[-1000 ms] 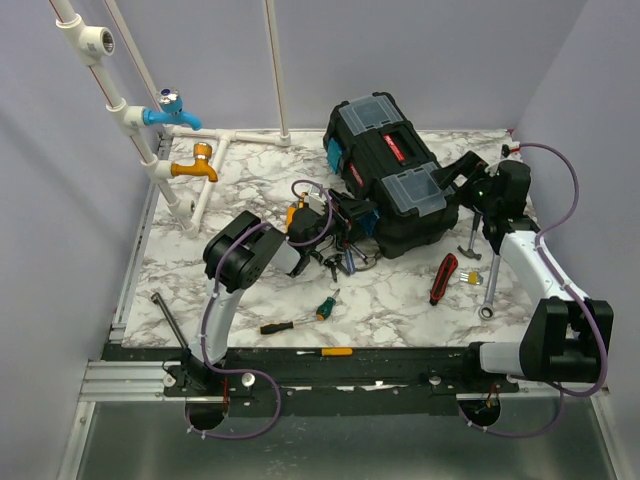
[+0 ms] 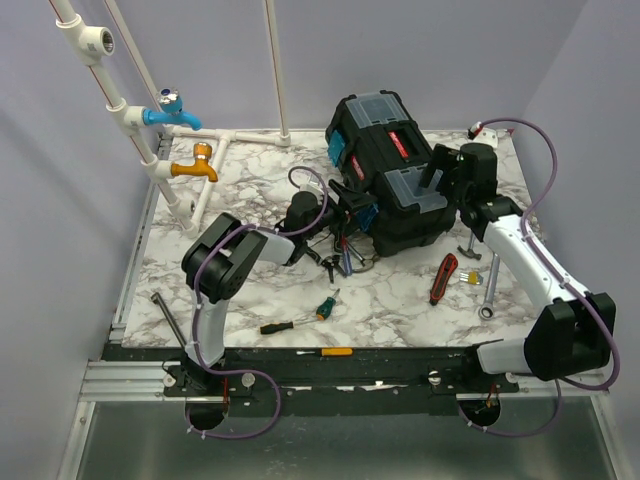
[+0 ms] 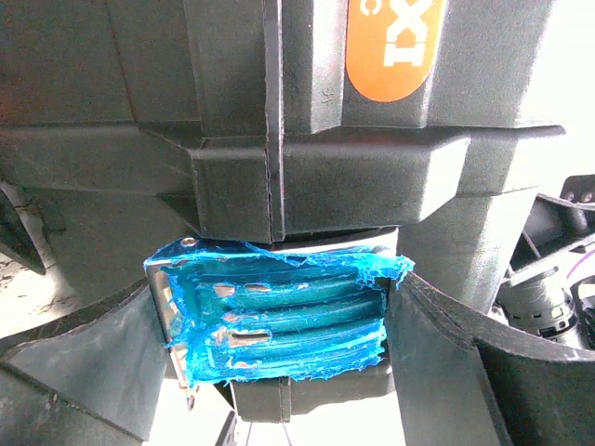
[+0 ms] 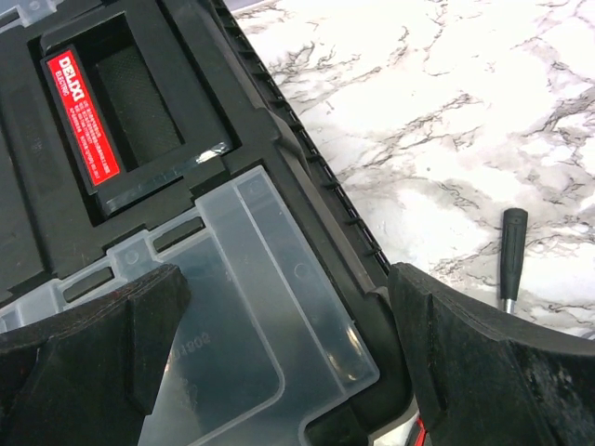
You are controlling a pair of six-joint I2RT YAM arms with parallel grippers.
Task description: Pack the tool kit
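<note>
The black toolbox [image 2: 372, 150] stands shut at the back of the table, clear organiser lids on its top. On its front, a blue latch [image 3: 279, 321] lies between the fingers of my left gripper, one finger at each end; the fingers are part open and close to the latch ends. Whether they press on it cannot be told. My right gripper is open over the near-right clear lid [image 4: 251, 307], with nothing between its fingers. A second blue latch [image 2: 336, 150] shows farther left on the box.
Loose pliers and tools [image 2: 345, 260] lie below the left gripper. A red utility knife [image 2: 443, 278], a wrench [image 2: 490, 290] and a hammer [image 2: 470, 247] lie right. Screwdrivers [image 2: 327, 307] are in front. Pipes with taps [image 2: 195, 165] stand left.
The right gripper has moved left, from beside the toolbox to over its right lid. My left arm has swung left and slightly forward, its gripper still at the box's front.
</note>
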